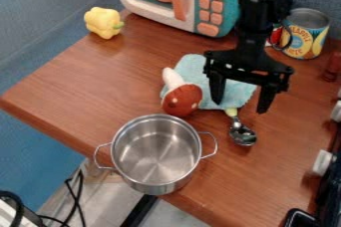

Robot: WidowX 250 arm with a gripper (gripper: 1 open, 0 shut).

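The black gripper (pixel 236 94) hangs open over the right part of a pale blue cloth (pixel 192 70), its two fingers pointing down with a gap between them. A red-and-white mushroom-like toy (pixel 181 98) lies on the left of the cloth. Below the gripper a silver spoon (pixel 241 132) with a pale yellow handle lies on the wooden table (pixel 94 97). At the table's front stands a steel pot (pixel 156 158) with two handles.
A toy microwave (pixel 218 10) stands at the back, a yellow pepper (pixel 103 23) at the back left. Cans, one labelled yellow (pixel 304 39), stand back right, partly hidden by the arm. The left of the table is otherwise clear.
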